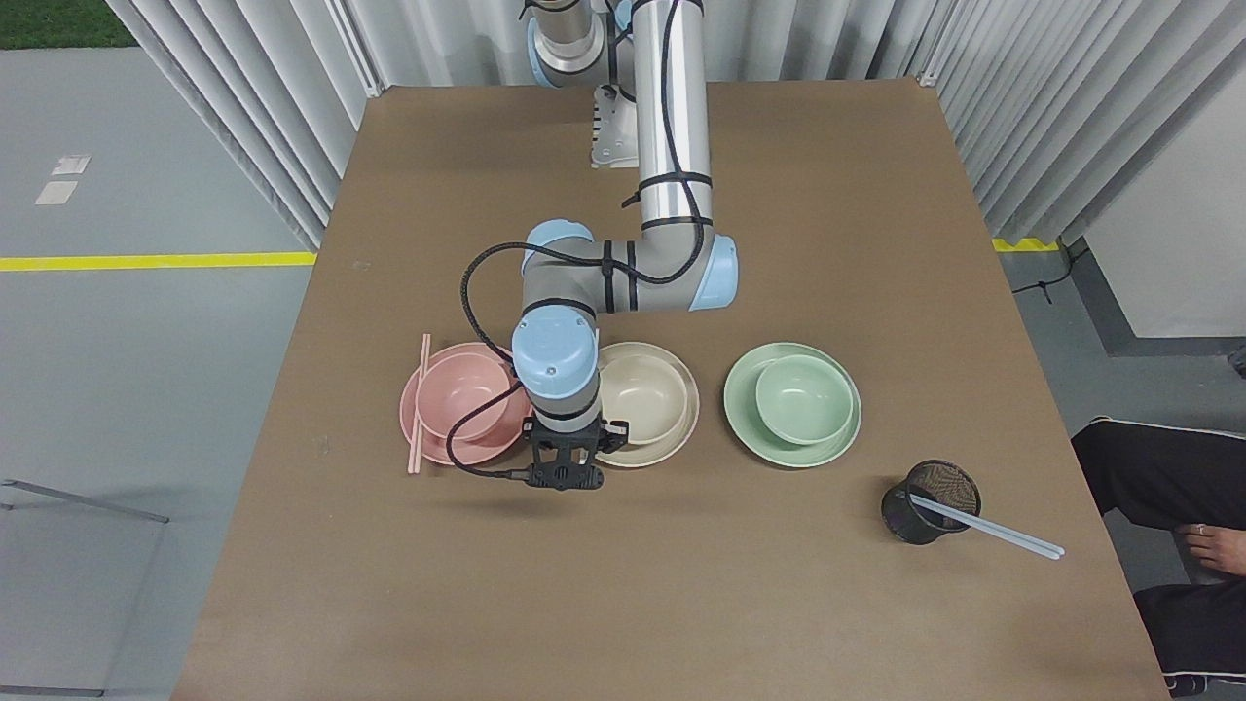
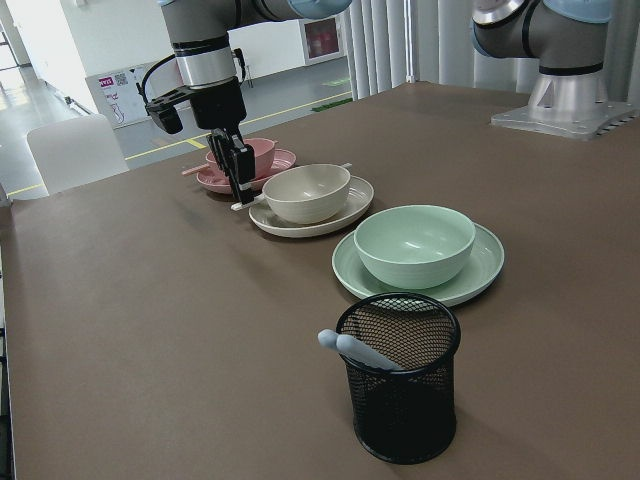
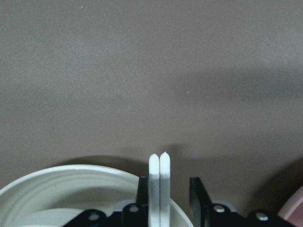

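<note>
My gripper points down at the near left rim of a cream bowl on a cream plate (image 2: 310, 190), beside white chopsticks (image 3: 164, 189). In the wrist view the chopsticks lie between the dark fingers, nearer the left one, with a gap to the right one, so it looks open. The pink bowl (image 1: 461, 386) on a pink plate, with pink chopsticks (image 1: 418, 421), is to the left. A green bowl (image 1: 803, 397) on a green plate is to the right.
A black mesh cup (image 1: 923, 514) holding pale chopsticks (image 1: 1005, 532) stands at the front right. The front and back of the table (image 1: 584, 596) are mostly clear.
</note>
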